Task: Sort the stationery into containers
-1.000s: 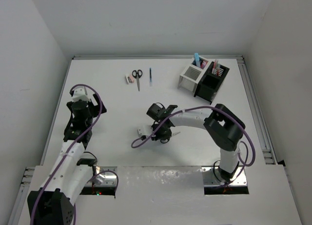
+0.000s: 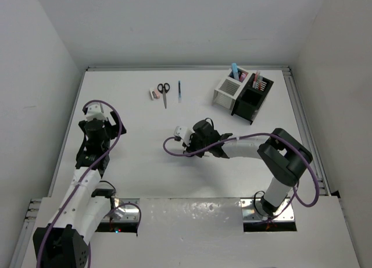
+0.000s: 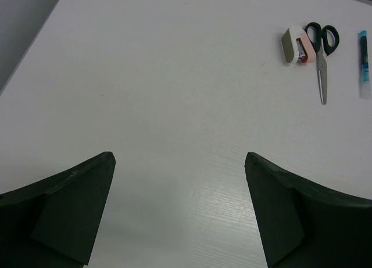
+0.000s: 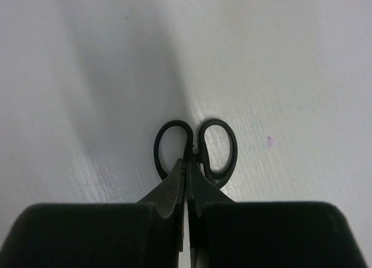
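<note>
My right gripper is shut just over black-handled scissors (image 4: pixel 229 157), whose loops show beyond its fingertips; I cannot tell contact. In the top view its arm (image 2: pixel 226 146) hides most of them. My left gripper stands open at the table's left, nothing between its fingers. Farther back lie a pink-and-white stapler (image 2: pixel 154 94), a second pair of scissors (image 2: pixel 164 93) and a blue pen (image 2: pixel 179 90).
A white container (image 2: pixel 226 92) and a black one (image 2: pixel 250 102), holding several pens and other items, stand at the back right. The table's middle left is clear.
My right arm has shifted to the right and slightly up in the top view over the last second. The left arm and the items at the back look unchanged.
</note>
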